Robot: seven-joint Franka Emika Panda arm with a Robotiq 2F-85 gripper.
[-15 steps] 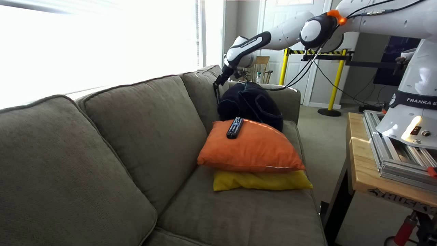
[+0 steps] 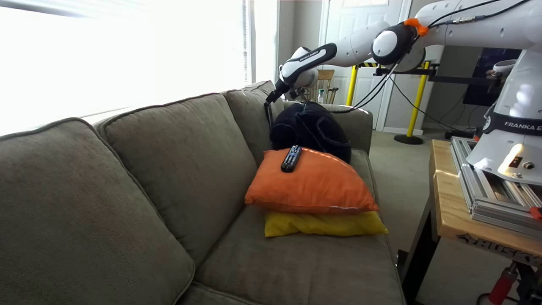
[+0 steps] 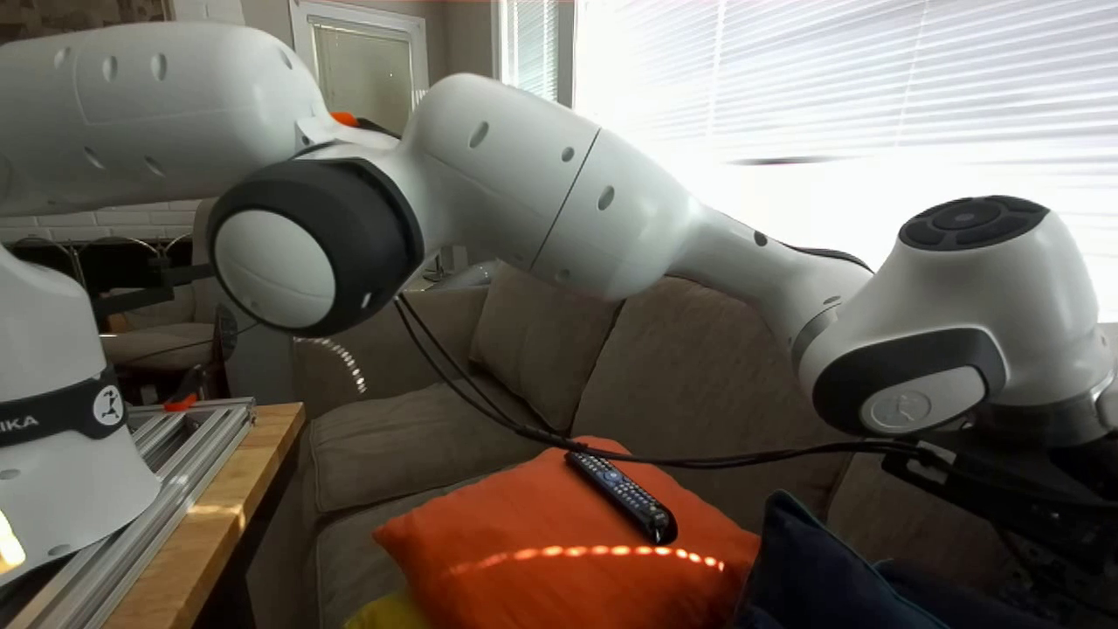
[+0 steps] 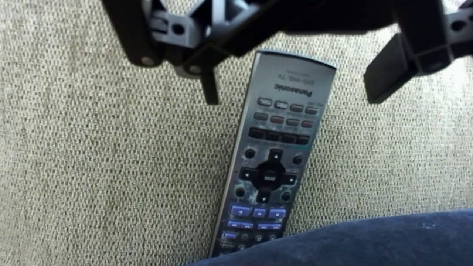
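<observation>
In the wrist view a silver-grey Panasonic remote point(image 4: 268, 159) lies on beige woven fabric, its far end reaching up between my fingers. My gripper stands open, one finger on each side of that end and nothing clasped. The remote's lower end is hidden by dark blue cloth point(image 4: 354, 244). From exterior view 1, my gripper point(image 2: 268, 112) is down by the sofa back, beside the dark blue pillows point(image 2: 317, 129). Another remote, black point(image 2: 291, 158), rests on an orange pillow point(image 2: 320, 183), clear of the gripper.
Under the orange pillow is a yellow one point(image 2: 325, 224). The sofa's back cushions point(image 2: 178, 137) rise close to the gripper. Cables point(image 3: 713, 461) hang from the arm above the orange pillow. The sofa seat in front is bare.
My arm has shifted very slightly near the sofa back. Pillows and the black remote lie where they were.
</observation>
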